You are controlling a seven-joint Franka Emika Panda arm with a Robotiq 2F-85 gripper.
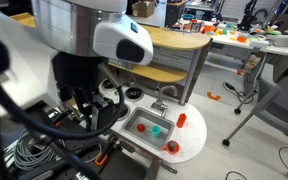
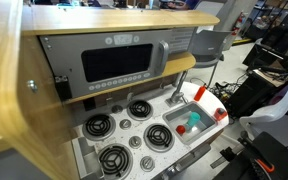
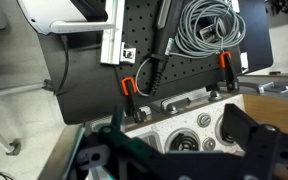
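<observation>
In the wrist view my gripper is open, its dark fingers spread apart at the bottom, with no object seen held between them. The toy stove's edge (image 3: 184,112) and burners lie beyond them. Exterior view 1 shows the sink (image 1: 138,118), holding a teal cup (image 1: 156,131) and a small red piece (image 1: 141,127). A red bottle (image 1: 181,120) stands right of the sink, and a red round item (image 1: 172,147) sits nearer the front. My arm's large white links fill the left side of that view; the fingertips cannot be made out there.
A microwave (image 2: 119,62) stands behind the burners, under a wooden shelf (image 2: 124,20). Coiled cable (image 3: 206,28) and orange-handled tools lie on the dark base beside the stove. A grey chair (image 1: 274,100) stands at the right. The white counter round the bottle has free room.
</observation>
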